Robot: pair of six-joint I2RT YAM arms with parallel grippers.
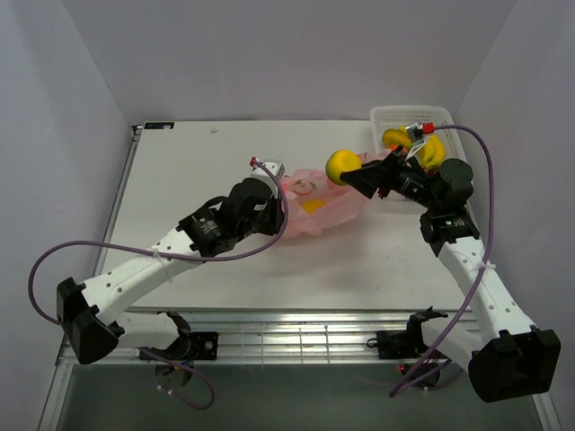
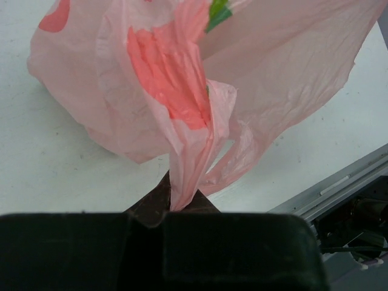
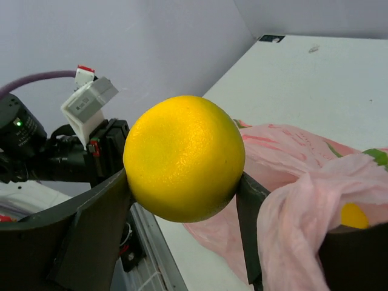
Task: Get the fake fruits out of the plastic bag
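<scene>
A yellow round fruit [image 1: 343, 165] is held between the fingers of my right gripper [image 1: 358, 172], filling most of the middle of the right wrist view. The pink plastic bag [image 1: 328, 208] lies below and left of it, with another yellow fruit [image 1: 312, 204] showing inside. My left gripper [image 1: 274, 215] is shut on the bag's bunched plastic, which rises from between its fingers in the left wrist view. In the right wrist view, a fold of pink plastic [image 3: 291, 242] hangs over my right gripper's side.
A white basket [image 1: 382, 117] at the back right holds bananas [image 1: 433, 149] and other fruit, partly behind the right arm. The table's back left and front are clear. Grey walls border the table.
</scene>
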